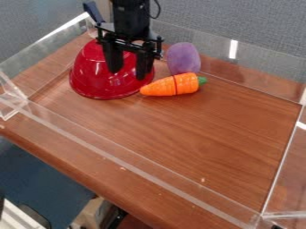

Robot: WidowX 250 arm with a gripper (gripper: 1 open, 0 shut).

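My black gripper (128,59) hangs over a shiny red dome-shaped object (98,82), apparently an upturned bowl, at the back left of the wooden surface. Its two fingers are spread and reach down in front of the dome, hiding part of it; whether anything is between them is hard to tell. An orange carrot (170,87) with a green end lies to the right of the dome. Behind it stands a purple object (184,57), like an eggplant.
Clear plastic walls (156,182) border the wooden surface (191,143) on its sides. The middle and front right of the surface are clear.
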